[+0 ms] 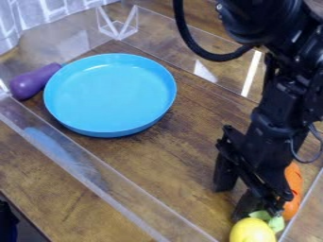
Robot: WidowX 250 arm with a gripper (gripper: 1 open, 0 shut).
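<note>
My black gripper (237,180) is low over the wooden table at the right, pointing down beside an orange carrot (293,183) with a green top, which it partly hides. A yellow lemon-like item (252,233) lies just below the gripper at the bottom edge. Whether anything is between the fingers cannot be told. A blue plate (110,95) lies empty at the upper left, and a purple eggplant (33,81) lies left of it.
Clear plastic walls (76,170) run along the sides of the work area. The bare table (151,175) between the plate and my gripper is free.
</note>
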